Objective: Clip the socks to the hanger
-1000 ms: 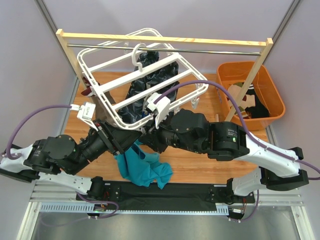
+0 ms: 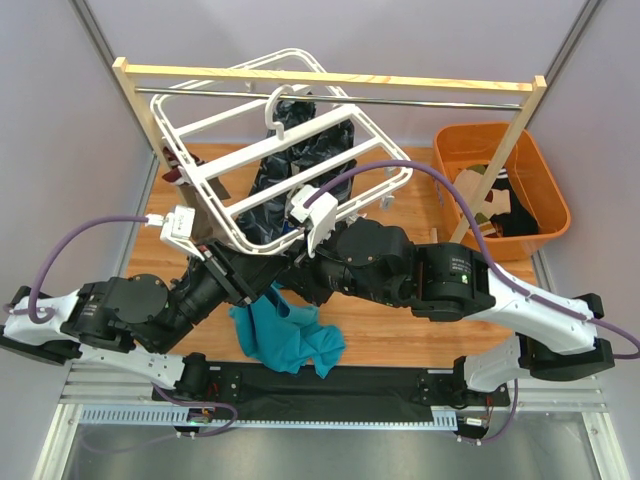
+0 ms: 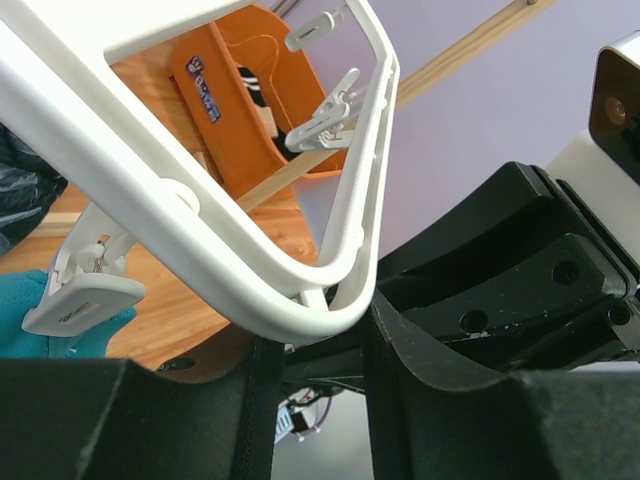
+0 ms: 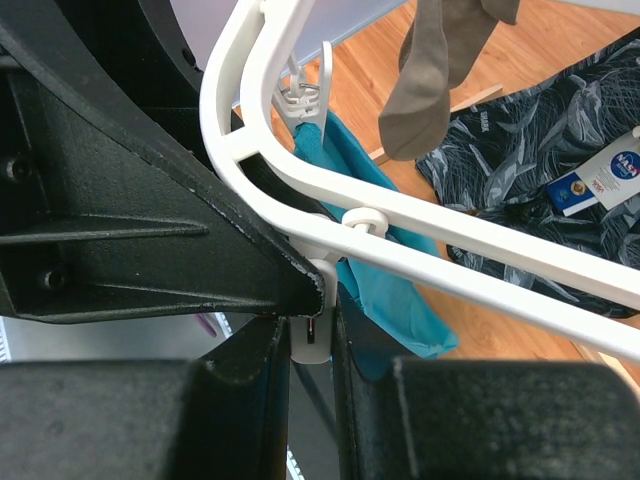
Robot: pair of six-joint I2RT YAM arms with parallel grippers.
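The white hanger (image 2: 290, 170) hangs by its hook from the metal rod, tilted, with several clips. My left gripper is at the hanger's near corner, its fingers part open with a narrow gap under the white rail. On the right side, my gripper is shut on a pale clip (image 4: 312, 345) under the hanger rail. A teal sock (image 2: 285, 335) hangs below the near edge; its top is at a clip (image 4: 305, 95) in the right wrist view. Brown-grey socks (image 4: 415, 90) hang farther along. In the top view, both fingertips are largely hidden.
An orange bin (image 2: 545, 165) with more socks stands at the right. A black patterned garment (image 2: 300, 160) lies behind the hanger. A wooden rack (image 2: 330, 76) frames the hanger above. Both grippers are close together at the near edge.
My left gripper has shifted slightly to the right and the hanger has tipped a little, its far edge higher in the top view. The right arm has hardly moved.
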